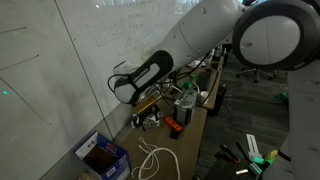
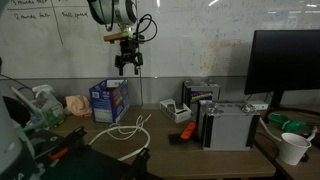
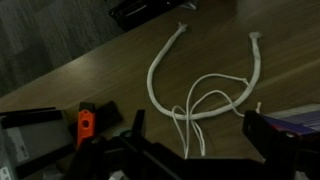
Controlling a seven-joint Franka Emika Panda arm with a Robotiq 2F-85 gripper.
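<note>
My gripper [image 2: 129, 70] hangs open above the table with nothing between its fingers, high over the blue box in exterior view 2. In the wrist view, a white rope [image 3: 151, 88] lies on the wooden table in a wide U shape, with a thinner white string across it. The fingers [image 3: 137, 124] frame the lower part of that view, well above the rope. The blue box [image 2: 108, 101] stands behind the rope. An orange and black tool [image 2: 186, 133] rests on the table to the right of the rope.
Two grey metal boxes [image 2: 229, 128] and a white power-strip-like item [image 2: 170, 108] stand toward the right. Farther right are a white paper cup [image 2: 294, 147] and a dark monitor [image 2: 286, 66]. Bare table [image 2: 215, 164] lies along the front.
</note>
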